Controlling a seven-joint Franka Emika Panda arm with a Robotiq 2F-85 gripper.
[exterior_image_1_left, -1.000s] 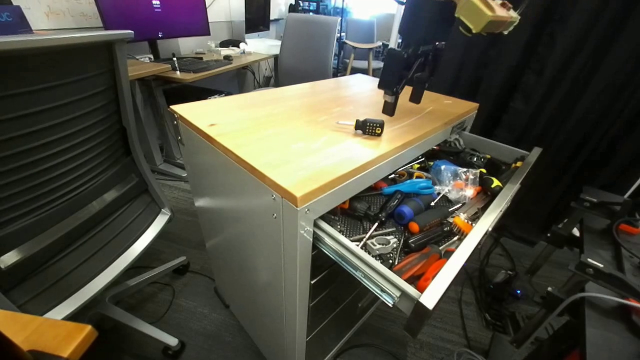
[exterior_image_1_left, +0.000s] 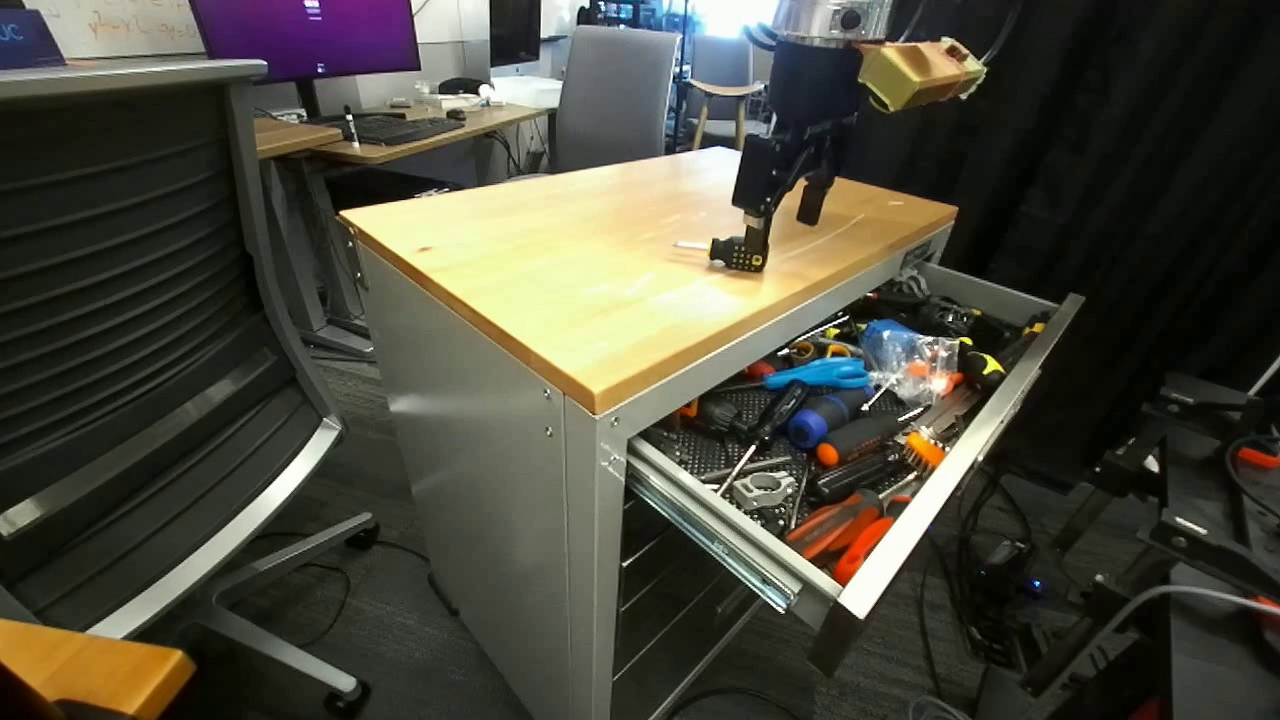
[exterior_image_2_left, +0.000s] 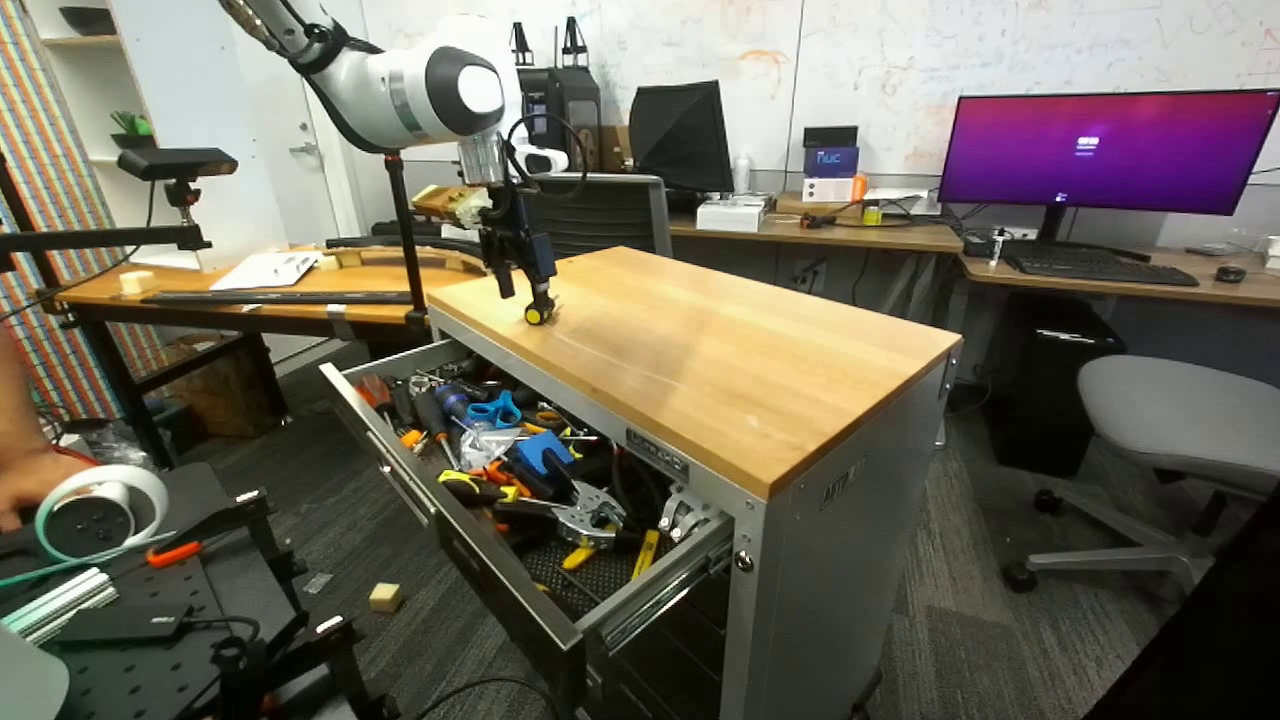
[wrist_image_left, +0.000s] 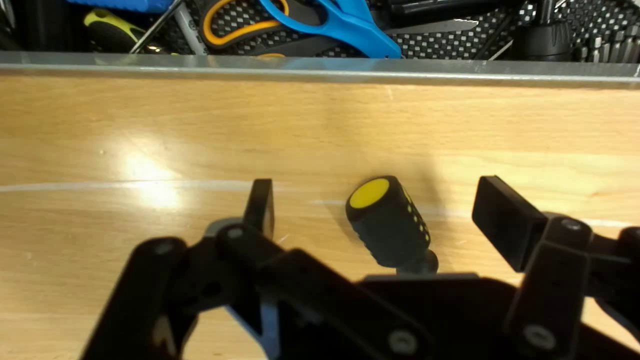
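Observation:
A stubby screwdriver (exterior_image_1_left: 737, 252) with a black, yellow-dotted handle lies on the wooden cabinet top (exterior_image_1_left: 540, 258), its shaft pointing left in the first exterior view. My gripper (exterior_image_1_left: 786, 240) is low above the wood, at the handle. From the wrist, the screwdriver handle (wrist_image_left: 390, 222) with its yellow end cap shows between the spread fingers of my gripper, with clear space on both sides. The fingers are open and hold nothing. My gripper's body hides the shaft in the wrist view. In the second exterior view, the yellow cap of the screwdriver (exterior_image_2_left: 535, 314) shows beneath my gripper (exterior_image_2_left: 523, 298).
The top drawer (exterior_image_1_left: 960, 480) of the cabinet stands pulled out, full of tools, including blue scissors (exterior_image_1_left: 818, 373), pliers (exterior_image_1_left: 836, 523) and a clear plastic bag (exterior_image_1_left: 912, 364). The rest of the wooden top is bare. An office chair (exterior_image_1_left: 156, 300) stands at the left.
My gripper has come down and to the left in the first exterior view, from above the cabinet top to the screwdriver's handle. The screwdriver lies where it was.

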